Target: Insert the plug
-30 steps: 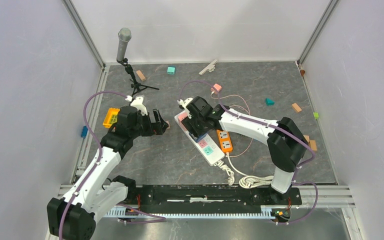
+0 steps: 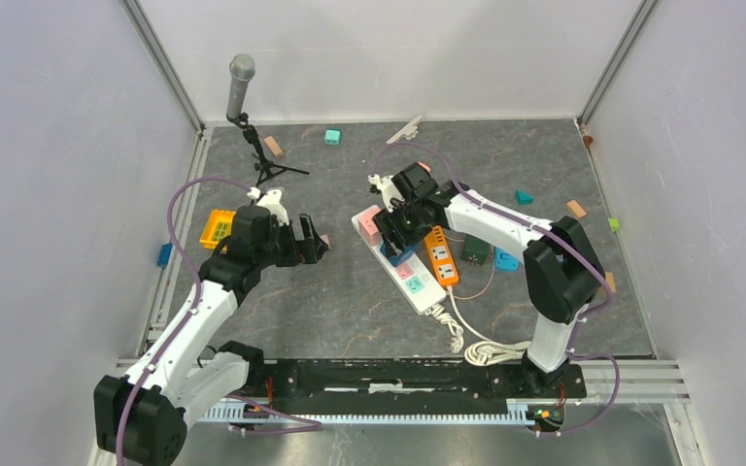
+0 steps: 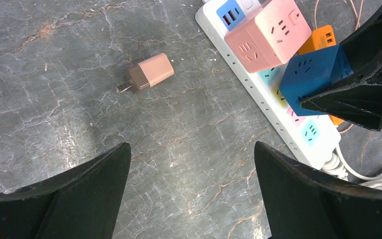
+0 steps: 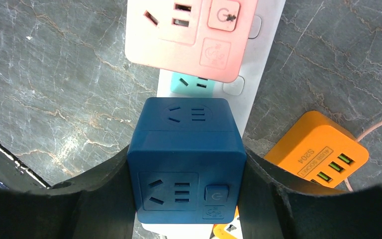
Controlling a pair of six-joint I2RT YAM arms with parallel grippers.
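Observation:
A white power strip (image 2: 423,291) lies diagonally mid-table, with a pink cube socket (image 3: 263,37) on its upper end. A blue cube socket (image 4: 186,159) sits on or just over the strip beside the pink one, between the fingers of my right gripper (image 2: 393,233); whether they grip it tightly is unclear. My left gripper (image 2: 306,238) is open, empty, left of the strip. A tan plug (image 3: 151,72) with metal prongs lies on the table below it.
An orange strip (image 2: 441,260), green box (image 2: 476,249) and blue item (image 2: 507,260) lie to the right. Coiled white cable (image 2: 486,354) is at the front. A microphone stand (image 2: 262,165) and yellow tray (image 2: 216,227) stand left.
Since a second ago my right gripper, the blue cube and the power strip have shifted rightward, slightly toward the back. The left arm is nearly still.

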